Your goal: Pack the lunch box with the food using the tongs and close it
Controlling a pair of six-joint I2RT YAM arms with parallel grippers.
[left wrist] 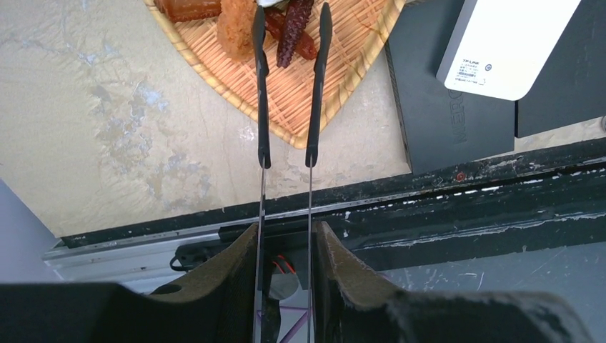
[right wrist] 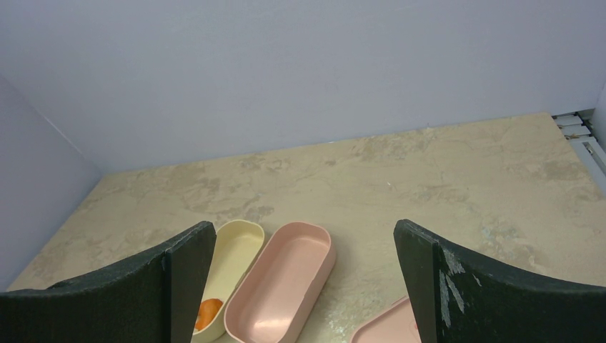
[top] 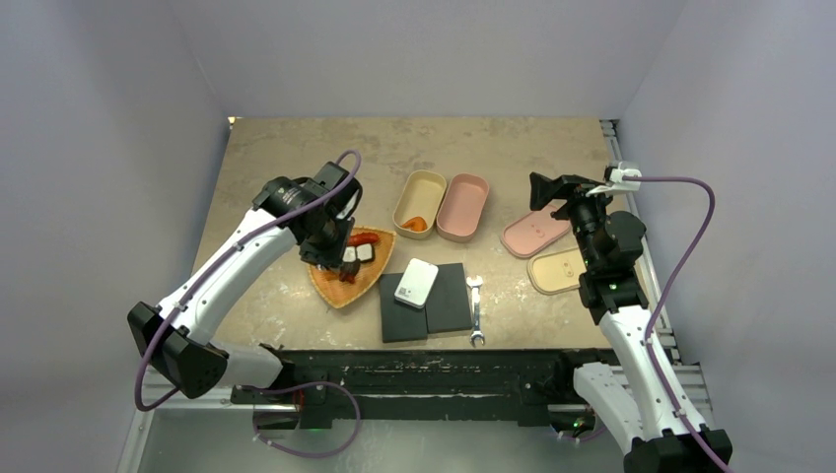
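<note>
On a heart-shaped wicker tray [left wrist: 300,128], the left wrist view shows a dark red bumpy food piece [left wrist: 294,32], a reddish piece [left wrist: 306,48] partly beneath it, and a breaded orange piece [left wrist: 236,28]. My left gripper has its two long thin fingers apart over the tray, with the dark piece lying between them in the view; contact cannot be told. Left of centre in the top view, a red sausage [top: 363,238] and white-topped pieces [top: 365,252] show. The yellow box [top: 422,187] holds an orange piece [top: 414,225]; the pink box [top: 463,205] is empty. My right gripper stands open and empty.
The pink lid [top: 532,233] and yellow lid [top: 558,270] lie at the right, near my right arm. Dark flat panels [top: 449,301] carry a white device [top: 416,284], with a wrench [top: 476,310] alongside. The table's back is clear.
</note>
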